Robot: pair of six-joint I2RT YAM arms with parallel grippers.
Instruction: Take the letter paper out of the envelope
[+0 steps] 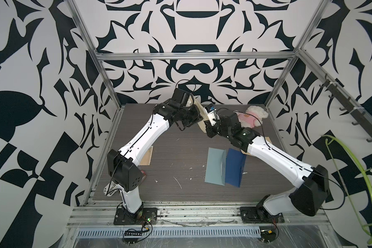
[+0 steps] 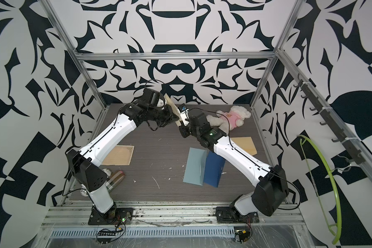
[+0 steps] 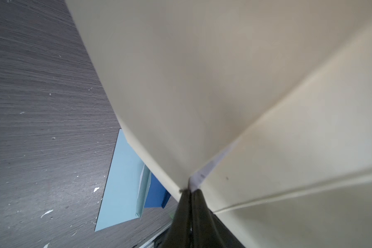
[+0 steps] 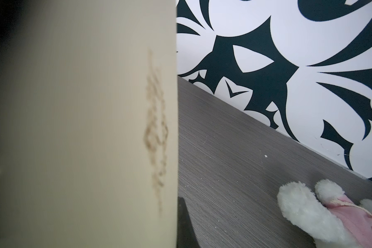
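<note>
A cream envelope [image 1: 200, 113] is held up between the grippers over the back middle of the table. In the left wrist view its flap [image 3: 202, 70] stands open, with a pale lilac sliver of paper [image 3: 204, 169] showing in the crease. My left gripper has its fingertips shut at that crease; whether it pinches paper I cannot tell. My right gripper [image 1: 210, 126] is on the envelope's right side; in the right wrist view the envelope hides most of it, leaving only a dark finger edge visible.
A light blue envelope [image 1: 214, 165] and dark blue one [image 1: 235, 165] lie front right. A pink-shirted plush toy [image 2: 233, 117] sits back right. Tan envelopes [image 2: 117, 155] [image 2: 246, 144] lie at both sides. The centre is clear.
</note>
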